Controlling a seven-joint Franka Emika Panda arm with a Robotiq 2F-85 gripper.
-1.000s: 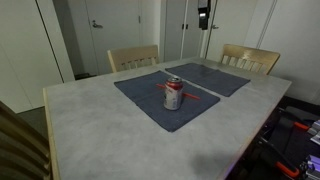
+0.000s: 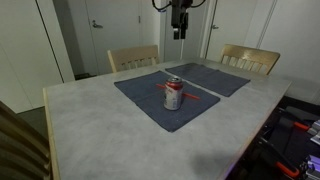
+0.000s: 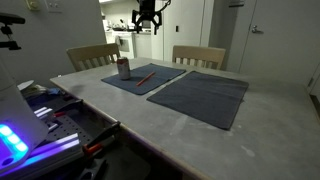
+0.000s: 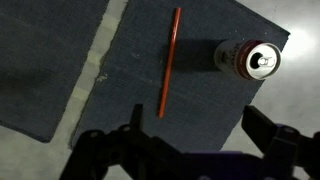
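A red and silver can stands upright on a dark placemat. In the wrist view the can is at upper right, its top facing the camera. A thin red stick lies flat on the cloth to the can's left in that view; in exterior view 2 the stick rests beside the can. My gripper hangs high above the table, well clear of both things. Its fingers are open, with empty space between the dark fingers at the bottom of the wrist view.
A second dark placemat lies bare beside the first, with a narrow strip of table between them. Chairs stand around the table. The pale tabletop is clear on the left in exterior view 1.
The gripper has come left and slightly lower in exterior view 1, closer to over the can's placemat. The can and stick have stayed where they were.
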